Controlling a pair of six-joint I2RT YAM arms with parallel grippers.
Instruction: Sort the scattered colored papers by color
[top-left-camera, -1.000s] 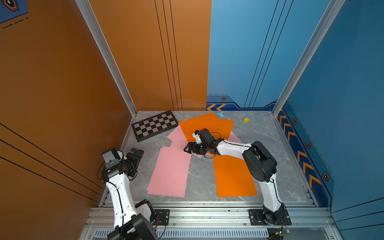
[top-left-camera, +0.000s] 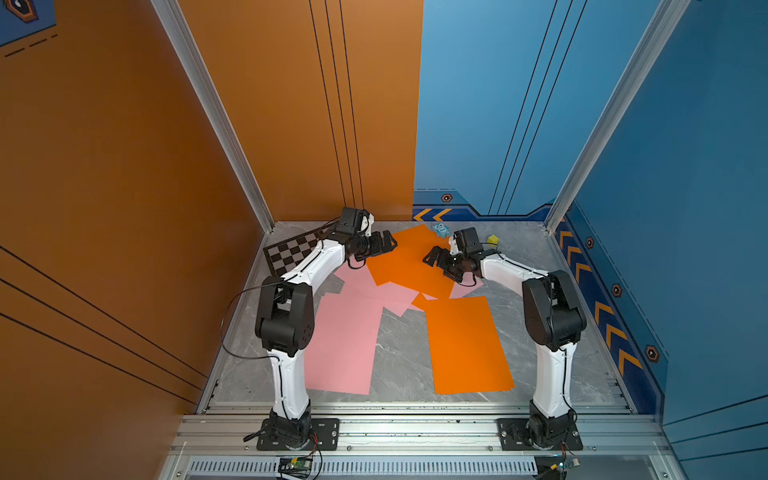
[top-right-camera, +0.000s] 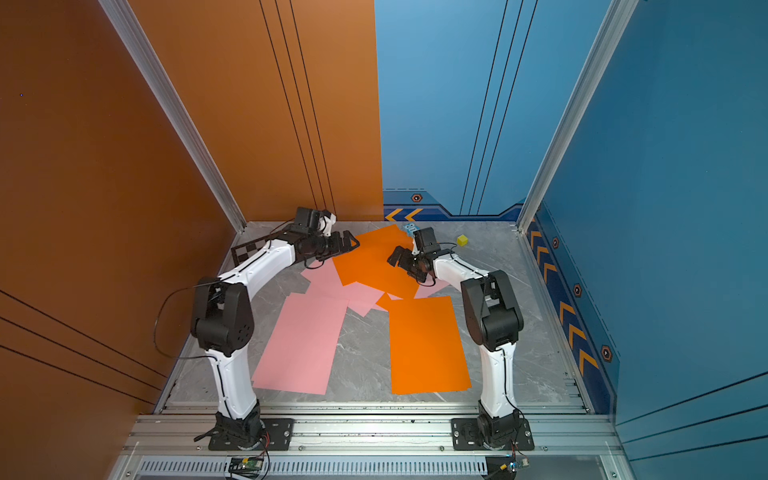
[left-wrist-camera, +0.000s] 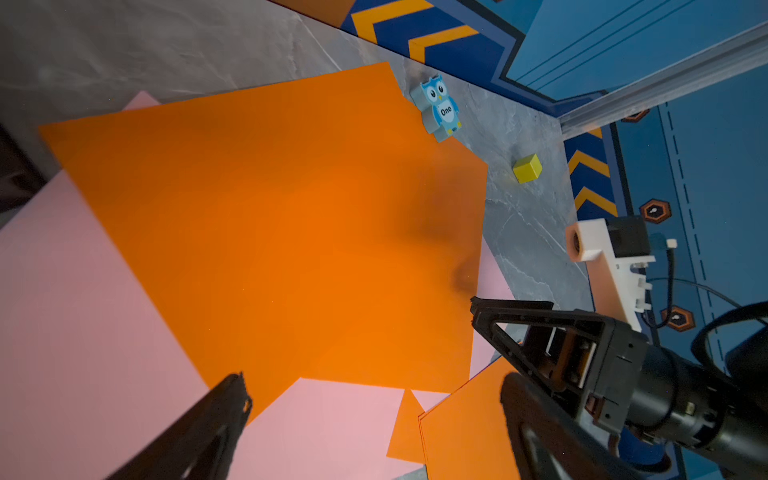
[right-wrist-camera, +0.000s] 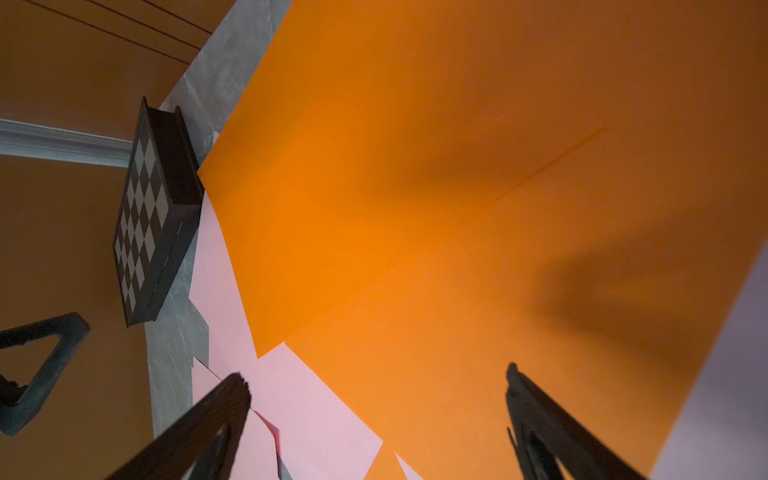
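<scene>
In the top left view, a large orange sheet pile (top-left-camera: 412, 244) lies at the back middle over scattered pink papers (top-left-camera: 356, 276). A single-looking pink sheet (top-left-camera: 340, 352) lies front left, an orange sheet (top-left-camera: 468, 348) front right. My left gripper (top-left-camera: 382, 240) hangs open above the back-left part of the orange pile. My right gripper (top-left-camera: 432, 256) is open above its right part. Both show nothing between their fingers. In the right wrist view, the orange papers (right-wrist-camera: 448, 184) overlap.
A checkered box (right-wrist-camera: 144, 224) stands at the back left, partly behind my left arm. A blue owl block (left-wrist-camera: 438, 108) and a yellow cube (left-wrist-camera: 526, 168) are at the back right. Bare grey table (top-left-camera: 400, 356) shows between the front sheets.
My left arm has swung from the front left up to the back middle, over the orange pile. My right gripper has moved back and rightward from the middle pink papers.
</scene>
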